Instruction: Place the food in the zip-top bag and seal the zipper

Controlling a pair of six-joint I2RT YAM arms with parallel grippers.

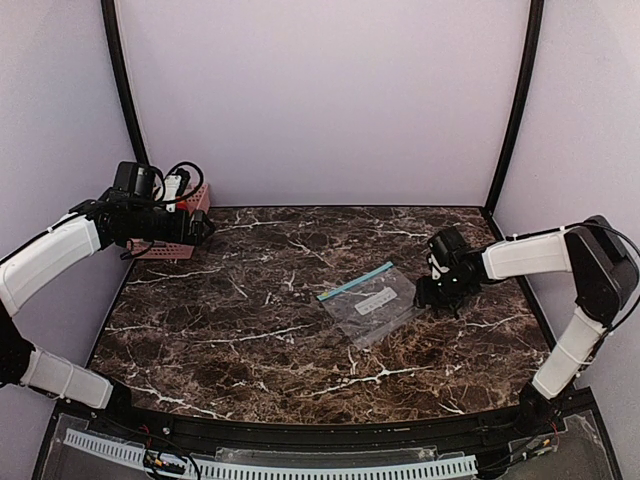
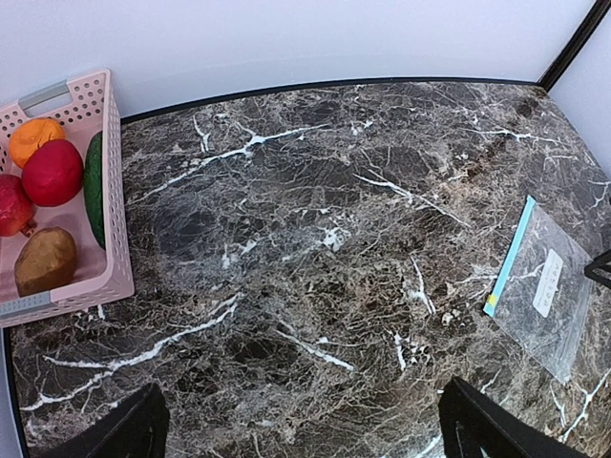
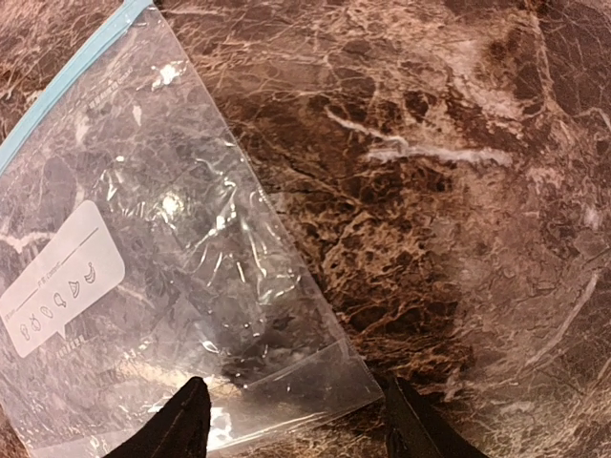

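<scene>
A clear zip top bag [image 1: 365, 305] with a blue zipper strip and white label lies flat right of the table's centre. My right gripper is low at the bag's right corner, part open, fingers either side of that corner; whether it touches the plastic I cannot tell. My left gripper is open, raised by the pink basket at the back left. In the left wrist view the basket [image 2: 116, 210] holds food: an orange [image 2: 34, 135], red round fruits [image 2: 52, 174], a brown potato-like item [image 2: 46, 262] and a green vegetable [image 2: 94, 186].
The marble-look table [image 1: 230, 340] is clear across its middle and front left. Pale walls stand at the back and both sides.
</scene>
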